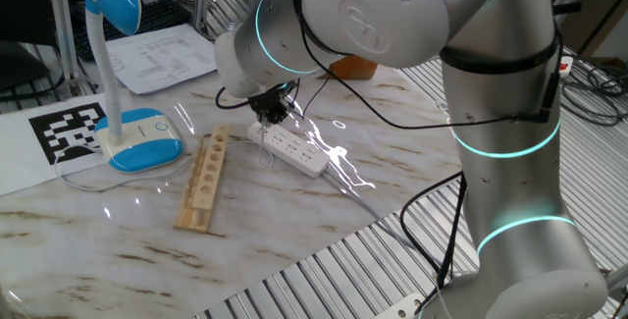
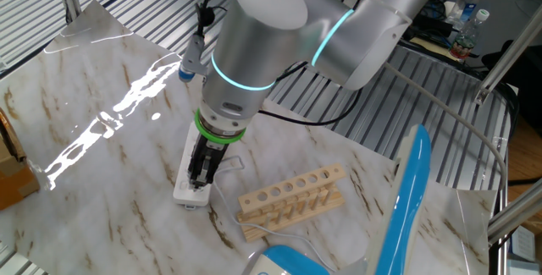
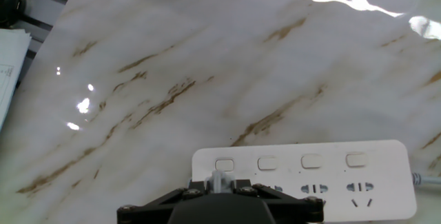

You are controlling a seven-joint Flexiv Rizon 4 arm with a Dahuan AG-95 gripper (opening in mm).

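Observation:
The white power strip (image 3: pixel 310 156) lies on the marbled table, its switches and sockets facing up. My gripper is over the strip's end opposite its own cord, with a small light-grey plug (image 3: pixel 219 180) between its fingers. In exterior view 2 the dark gripper (image 2: pixel 200 180) points down at that same end of the strip (image 2: pixel 181 195). A thin white cable (image 1: pixel 263 152) hangs from the gripper and runs towards the blue-and-white lamp (image 1: pixel 142 142). The fingers hide the socket beneath, so I cannot tell whether the plug is in it.
A wooden test-tube rack (image 2: pixel 292 199) stands close to the strip, and the lamp cable passes by it. Papers (image 1: pixel 162 59) lie at the back, and a brown box (image 2: pixel 12 169) sits at the table's edge. Bare tabletop stretches beyond the strip in the wrist view.

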